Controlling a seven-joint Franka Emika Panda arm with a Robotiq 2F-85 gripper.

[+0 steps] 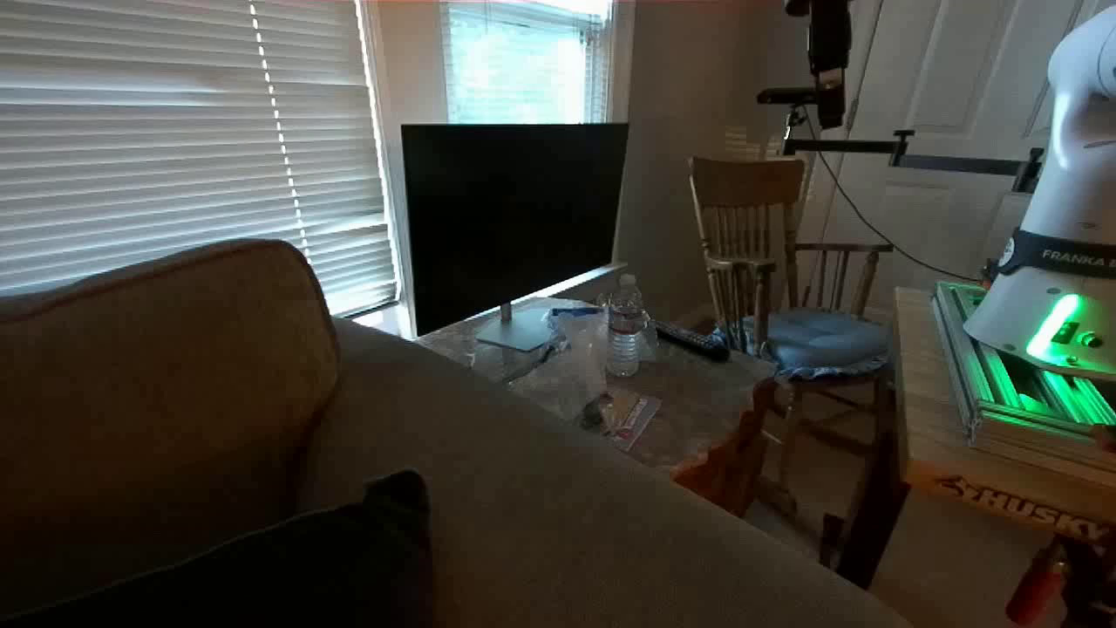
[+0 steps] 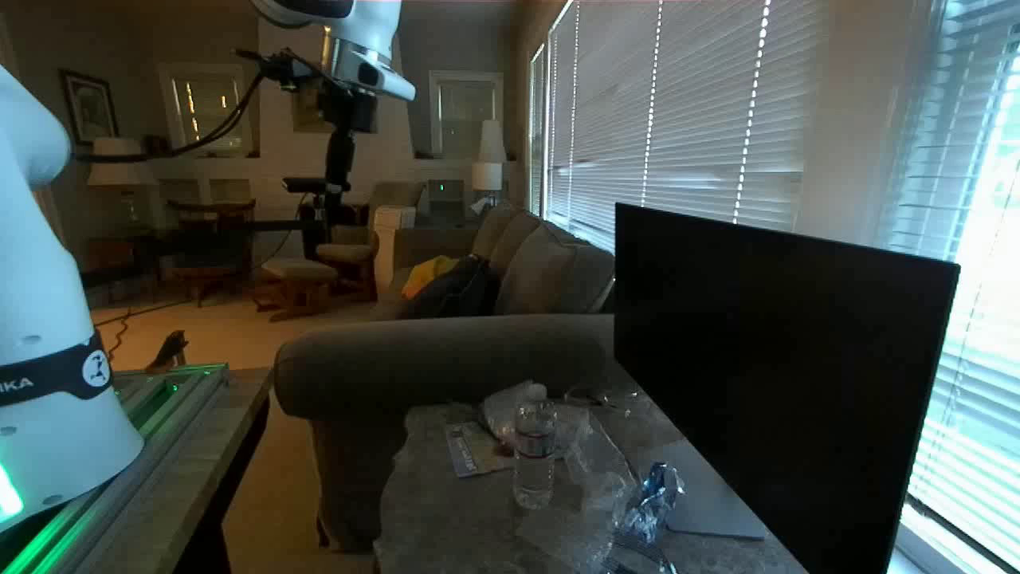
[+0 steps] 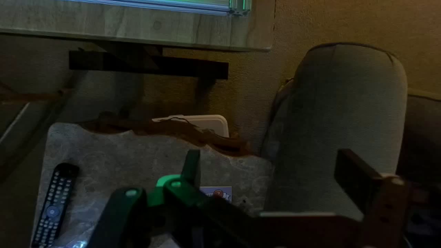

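My gripper stands open in the wrist view, its dark fingers wide apart with nothing between them. It looks down over the edge of a small stone-topped table and a sofa arm. On that table lie a black remote control and a small printed packet, partly covered by the gripper. A clear water bottle stands upright there in exterior view 2, among crumpled clear plastic and shiny blue-silver wrapping. The gripper hangs high above the tabletop, apart from everything on it.
A large black monitor on a flat stand takes up the table's window side. The sofa adjoins the table. A wooden chair and the robot's wooden bench stand nearby. Open carpet shows beyond the bench corner.
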